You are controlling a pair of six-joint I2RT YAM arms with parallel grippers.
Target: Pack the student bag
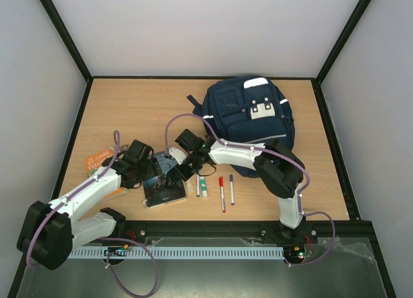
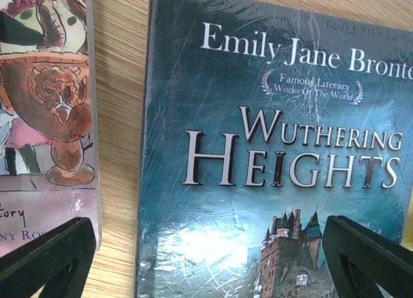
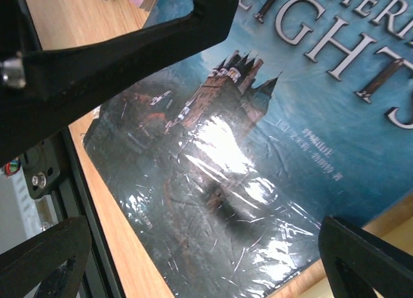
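The Wuthering Heights book (image 1: 161, 192) lies flat near the table's front, glossy dark blue, with its title clear in the left wrist view. My left gripper hangs open over it. My right gripper is open above the book's lower part, its fingers on either side. A navy backpack (image 1: 239, 108) lies at the back right. Orange-covered and pink books (image 1: 98, 158) lie to the left, partly under the left arm. Markers (image 1: 222, 193) lie in a row right of the book.
The wooden table (image 1: 135, 104) is clear at the back left and far right. A black frame edge (image 3: 58, 182) runs close beside the book at the front. Both arms are close together over the front middle.
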